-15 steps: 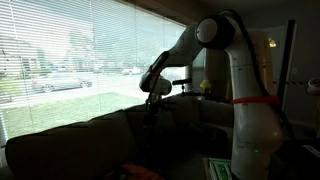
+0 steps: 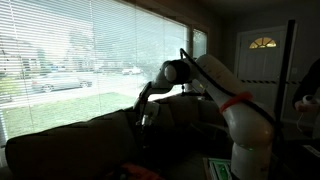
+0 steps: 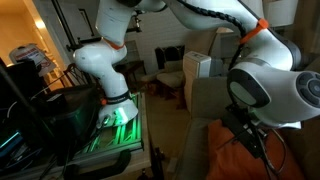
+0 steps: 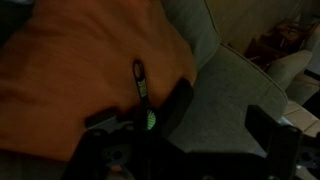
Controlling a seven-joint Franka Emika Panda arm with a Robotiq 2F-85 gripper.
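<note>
A slim dark object (image 4: 139, 75) with a small hole near its end and a green-speckled part lies on the orange cloth (image 4: 75, 65) in the wrist view. Beside it is a black elongated shape (image 4: 178, 103); what it is cannot be made out. My gripper is open above them, its dark fingers (image 4: 264, 130) spread to either side, and nothing shows held between them. In exterior view 2 the arm reaches down over the same orange cloth (image 3: 228, 150) on the couch. Deep shadow hides the fingertips in exterior view 1.
The grey couch (image 3: 205, 100) surrounds the cloth, its backrest (image 2: 70, 148) below the window blinds (image 2: 75, 60). The robot's base (image 3: 120, 112) stands on a black table with green-lit parts. Free couch seat shows right of the cloth in the wrist view.
The arm has come down over the past second, its elbow sinking and bending more. The gripper end has moved slightly lower and to the left in exterior view 1.
</note>
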